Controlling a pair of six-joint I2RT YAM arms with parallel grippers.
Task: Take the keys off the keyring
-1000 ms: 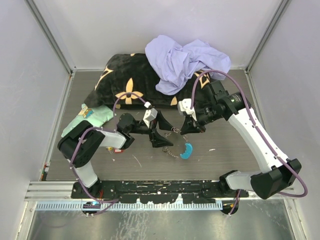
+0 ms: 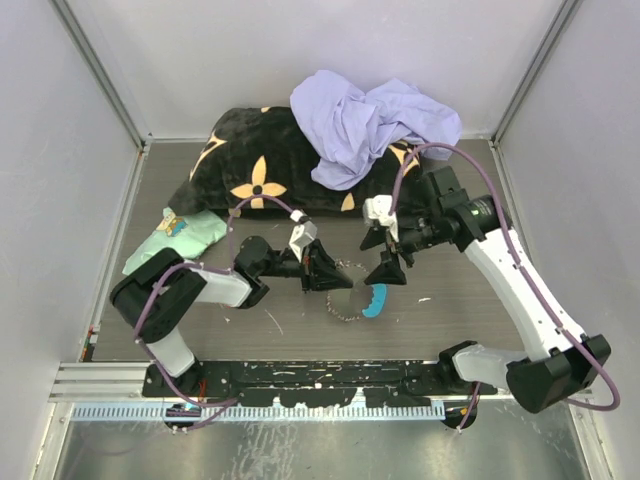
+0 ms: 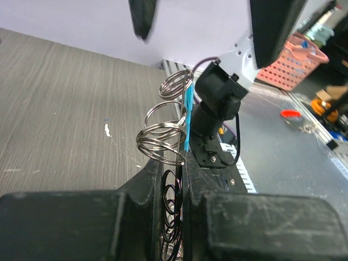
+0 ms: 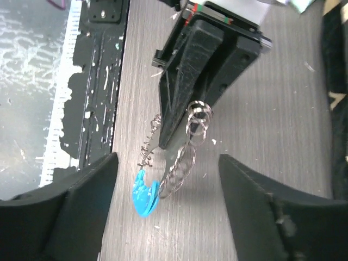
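Note:
The keyring (image 4: 176, 173) is a loop strung with several thin wire coils, with a blue piece (image 4: 144, 197) at its lower end. My left gripper is shut on the loop beside the coils. From the left wrist, the coils (image 3: 163, 133) stand just beyond the shut fingertips, and the thin blue piece (image 3: 188, 117) is seen edge-on. My right gripper (image 2: 383, 258) is open, its fingers spread, with nothing between them. It stands just right of the left gripper in the top view. Individual keys cannot be made out clearly.
A black flowered cushion (image 2: 235, 155) and a lilac cloth (image 2: 345, 130) lie along the back. A pale green pouch (image 2: 190, 240) sits at the left behind the left arm. Bare floor (image 2: 450, 315) is free at the front right. Both grippers stand close together.
A second ago the left gripper was open at the keyring while the right was shut on its upper part. The left has since shut on it, and the right has opened and let go.

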